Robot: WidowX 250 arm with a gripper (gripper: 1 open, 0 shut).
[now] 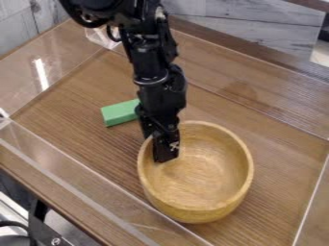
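Note:
A black robot arm reaches down from the top centre to my gripper (162, 144), which is low at the upper left rim of a yellow oval bowl (193, 187). The dark fingers overlap the rim; whether they are open or shut, or hold anything, is hard to make out. A green block (119, 112) lies on the wooden table just left of the arm, behind the bowl.
The wooden tabletop (257, 106) is otherwise clear to the right and behind. A pale strip runs along the left and front edge, with black cabling at the bottom left corner. A clear plastic item (103, 34) is at the top left.

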